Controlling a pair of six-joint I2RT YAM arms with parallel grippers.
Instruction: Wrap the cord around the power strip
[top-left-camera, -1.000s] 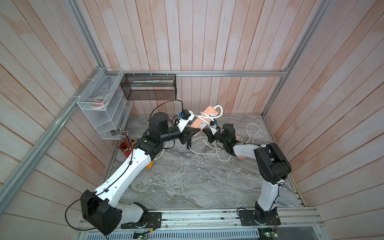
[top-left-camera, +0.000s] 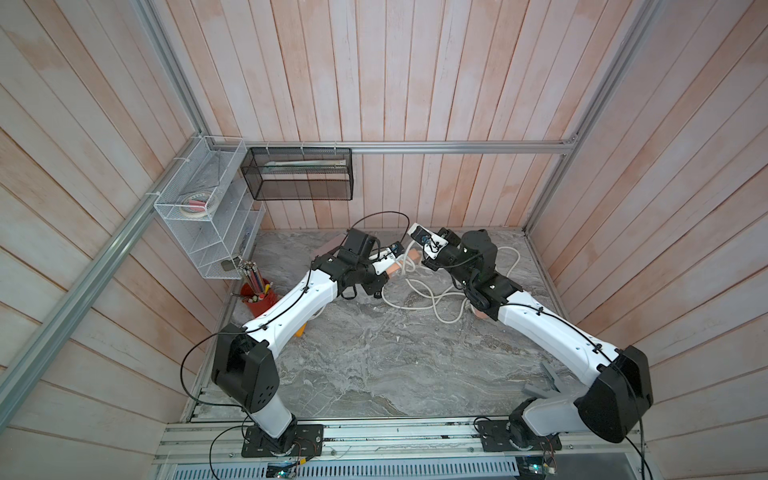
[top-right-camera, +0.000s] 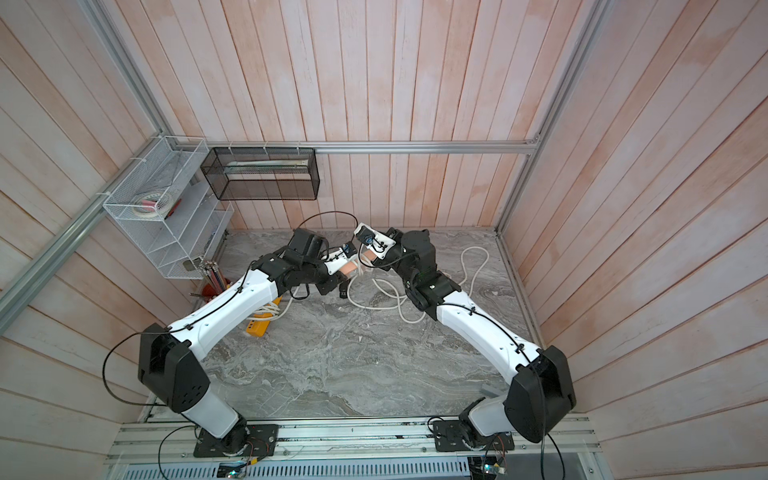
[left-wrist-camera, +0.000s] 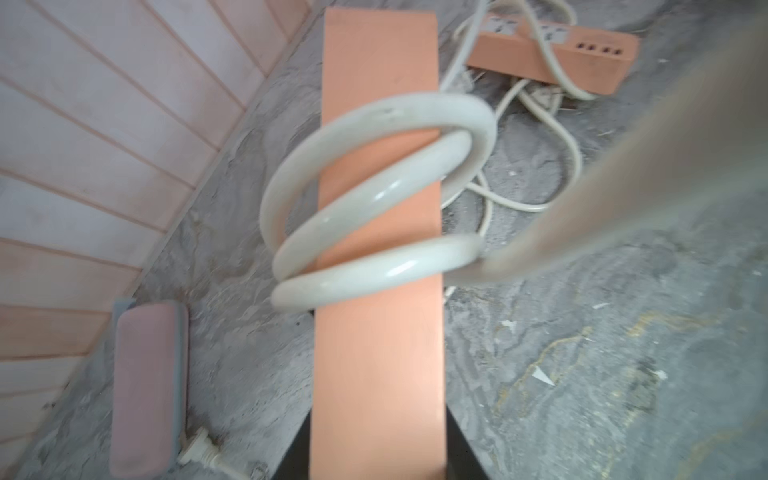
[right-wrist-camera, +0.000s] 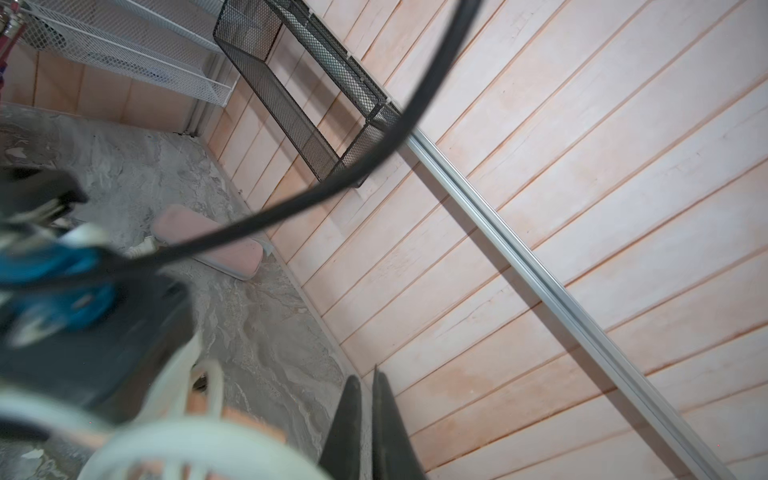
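A peach power strip (left-wrist-camera: 380, 360) is held by my left gripper, whose dark fingers stand on both sides of its near end. Several loops of white cord (left-wrist-camera: 372, 276) go around the strip's middle, the far ones loose. From them the cord runs right, blurred close to the camera. My right gripper is shut, fingertips almost together with nothing visible between them. White cord (right-wrist-camera: 216, 448) curves past the lower left towards its finger bases; whether they pinch it is hidden. Both grippers come close together in the top left view, covering part of the strip.
On the table lie another power strip (left-wrist-camera: 552, 56) with white cord, a pink block (left-wrist-camera: 145, 392), and a yellow strip (top-right-camera: 257, 326) under the left arm. Wire shelves (top-left-camera: 204, 212) and a black basket (top-left-camera: 297, 174) hang at the back left. The front table is clear.
The left gripper with the strip has come down. The right gripper rose and moved back beside the strip, turning its arm.
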